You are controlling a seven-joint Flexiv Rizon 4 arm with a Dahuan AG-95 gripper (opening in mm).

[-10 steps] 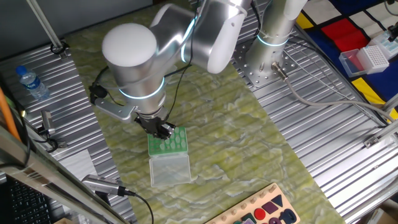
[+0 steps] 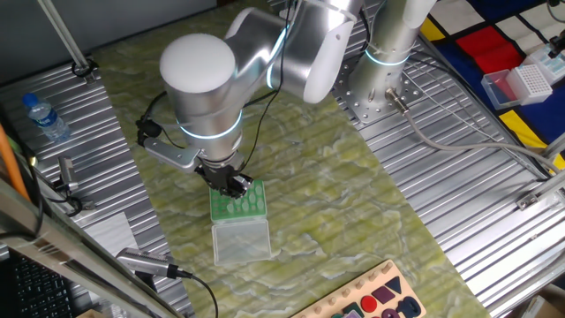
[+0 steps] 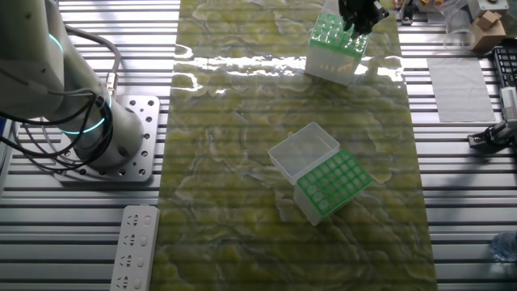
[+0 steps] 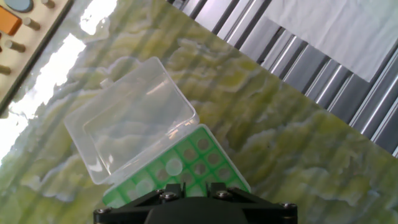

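Note:
A green-topped tip rack (image 2: 238, 203) with a clear, opened lid (image 2: 242, 242) lies on the marbled mat in exterior view 1. My gripper (image 2: 237, 187) points down over its far part. From the other side, in exterior view 2, the gripper (image 3: 361, 23) covers part of the top of this rack (image 3: 329, 61). In the wrist view the gripper's fingertips (image 4: 185, 188) show a narrow gap above the green grid (image 4: 205, 149). Whether anything thin is between them cannot be made out. A few pale round tops (image 4: 174, 166) sit in the grid.
A second open green rack (image 3: 334, 186) stands mid-mat in exterior view 2. A wooden shape board (image 2: 366, 296) lies at the mat's near end in exterior view 1. A bottle (image 2: 46, 119) stands off the mat. Bare mat surrounds the racks.
The upper arm has swung slightly to the right and down in exterior view 1. My gripper has shifted only a little, staying over the same rack, which has not moved.

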